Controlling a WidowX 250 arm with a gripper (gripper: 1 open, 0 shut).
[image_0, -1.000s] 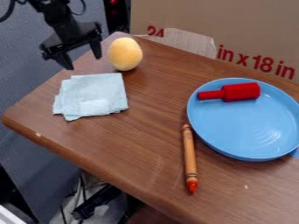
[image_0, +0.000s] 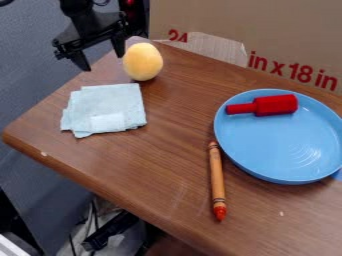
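Note:
My black gripper (image_0: 102, 55) hangs at the top left, above the back edge of the wooden table, open with nothing visible between its fingers. Just to its right a round yellow object (image_0: 143, 62) sits on the table. Below it lies a folded pale blue cloth (image_0: 103, 109). A blue plate (image_0: 287, 150) on the right holds a red cylinder with a handle (image_0: 274, 104). An orange crayon (image_0: 217, 180) lies left of the plate.
A cardboard box (image_0: 254, 30) stands along the back. The middle and front left of the wooden table (image_0: 134, 170) are clear. The table's left edge drops to the floor.
My gripper has risen slightly and shifted a little to the right over the last second. The objects on the table have not moved.

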